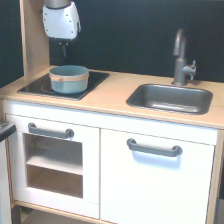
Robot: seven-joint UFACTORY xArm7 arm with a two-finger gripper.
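Observation:
At the upper left of the camera view hangs the white arm end, with my small dark gripper (pixel 64 46) below it. Its fingers are too small to show clearly whether they are apart. Under the gripper, with a gap between them, a blue-grey pot (pixel 69 84) with a brownish rim stands upright on the black hob (pixel 99 80). The inside of the pot is hard to make out.
To the right, a grey sink (pixel 170 107) with a tall faucet (pixel 180 60) is set into the wooden countertop (pixel 116 94). White cabinet fronts with dark handles stand below; the left one has an open window showing a shelf.

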